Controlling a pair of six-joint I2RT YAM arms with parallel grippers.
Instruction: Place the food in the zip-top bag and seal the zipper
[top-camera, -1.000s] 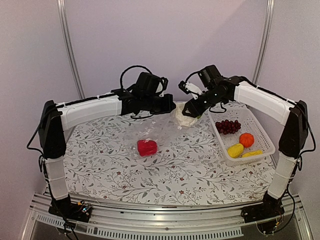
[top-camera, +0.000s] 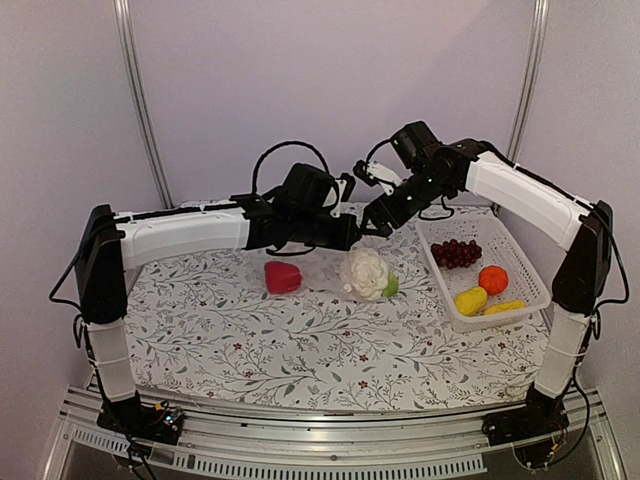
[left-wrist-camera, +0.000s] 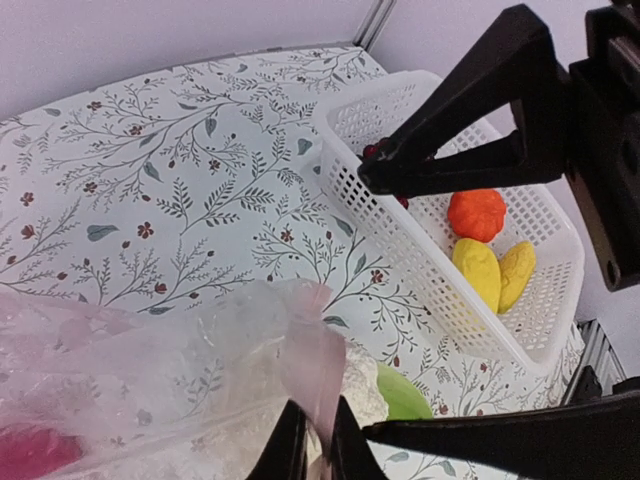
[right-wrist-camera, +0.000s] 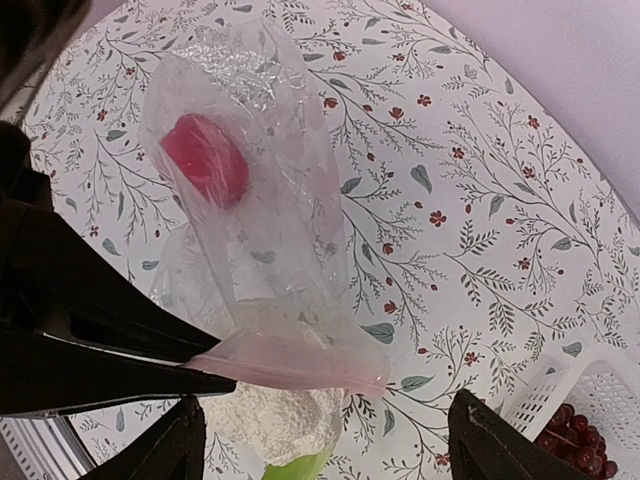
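Observation:
A clear bag (right-wrist-camera: 285, 205) with a pinkish mouth strip (right-wrist-camera: 305, 370) has a red food piece (right-wrist-camera: 208, 160) inside. In the left wrist view the strip (left-wrist-camera: 315, 355) runs down between the tips of my left gripper, whose fingers stand a little apart. White cauliflower with a green leaf (top-camera: 367, 273) lies at the bag's right end; in the right wrist view the cauliflower (right-wrist-camera: 280, 425) is just below the strip. How far it is inside cannot be told. My right gripper is open above it, fingers wide apart and holding nothing.
At the right stands a white basket (top-camera: 440, 290) with grapes (top-camera: 456, 253), an orange-red round item (top-camera: 492, 279) and yellow pieces (top-camera: 470, 301). Both arms meet closely above the bag. The front of the patterned table (top-camera: 300, 360) is clear.
The cauliflower has come down from under my right gripper to the bag's end. The red piece has shifted up and slightly left. My left gripper has moved right and lower, closer to the right one.

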